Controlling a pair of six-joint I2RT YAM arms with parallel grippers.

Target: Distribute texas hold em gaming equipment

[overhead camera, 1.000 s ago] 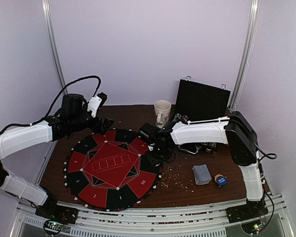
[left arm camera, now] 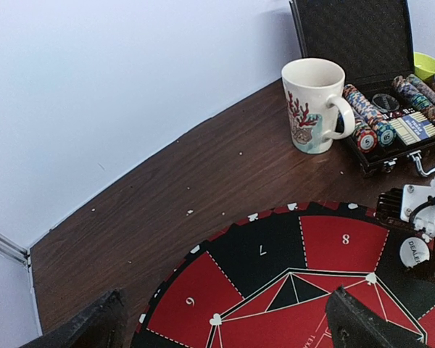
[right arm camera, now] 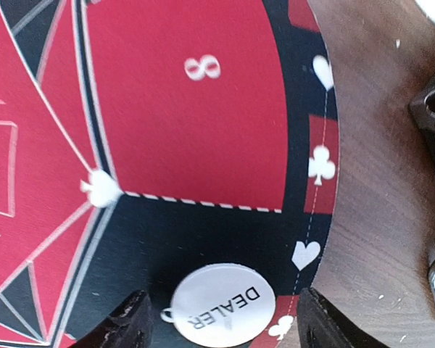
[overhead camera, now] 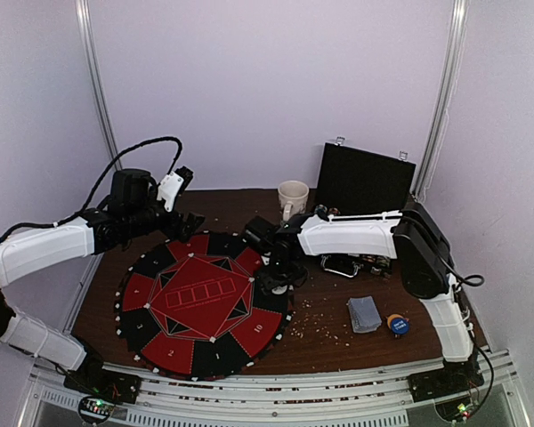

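Observation:
On the red and black round mat (overhead camera: 191, 302), near its right edge, a white DEALER button (right arm camera: 225, 308) lies flat. My right gripper (overhead camera: 280, 279) is low over it, its fingers apart on either side of the button with gaps showing, so it is not gripped. Above the mat's far left part, my left gripper (overhead camera: 192, 197) stands open and empty. The open black case (left arm camera: 391, 145) holds rows of chips (left arm camera: 420, 98) and cards at the back right. A grey card deck (overhead camera: 363, 315) lies on the table right of the mat.
A mug (left arm camera: 313, 109) stands behind the mat, beside the case. Right of the deck is a small round orange and blue item (overhead camera: 397, 324). Small crumbs lie on the wood between mat and deck. The table's back left is bare.
My right gripper has shifted slightly toward the back over the mat's right edge. The white button now shows beneath it in the top view. My left arm has stayed still.

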